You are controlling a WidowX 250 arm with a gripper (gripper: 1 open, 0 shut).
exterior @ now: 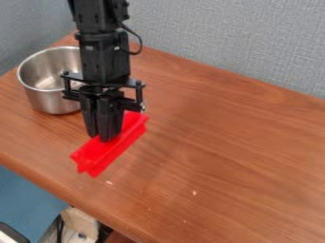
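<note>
My black gripper [105, 128] points straight down on the left half of the table, its fingers low over a red elongated object [95, 158] that looks like a tray or block with raised ridges, lying diagonally on the wood. The fingertips are at or inside the red object and hide part of it; whether they grip anything cannot be told.
A steel pot [45, 85] stands behind and left of the gripper. The wooden table [235, 152] is clear across its middle and right. A grey wall closes the back; the table's front-left edge drops to a blue surface with clutter below.
</note>
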